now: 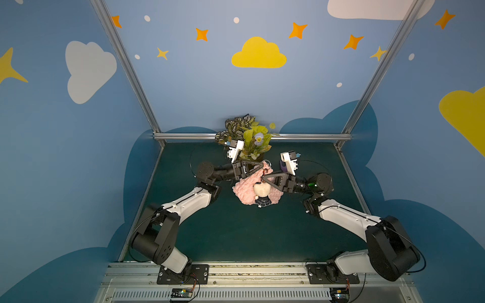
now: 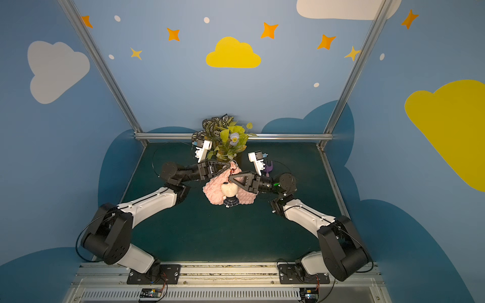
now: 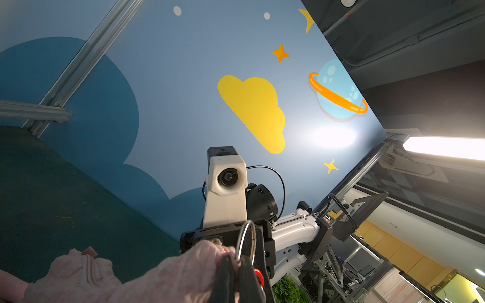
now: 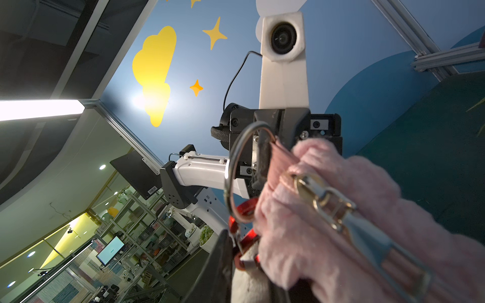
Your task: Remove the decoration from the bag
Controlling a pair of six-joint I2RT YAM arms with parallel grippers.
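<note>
A pink fluffy bag lies mid-table, its top raised between my two grippers. The decoration, a cream doll in dark clothing, hangs against its front. In the right wrist view a red clasp joins a metal ring beside the bag's pink tab. My left gripper is shut at the bag's top, with the ring at its fingertips; whether it pinches the ring is unclear. My right gripper stands just above the doll; a whitish piece below the clasp shows beside its dark finger, its grip partly hidden.
Potted plants stand at the back, close behind the left gripper. A small purple object lies behind the right gripper. The front of the green table is clear, as are its sides beyond the arms.
</note>
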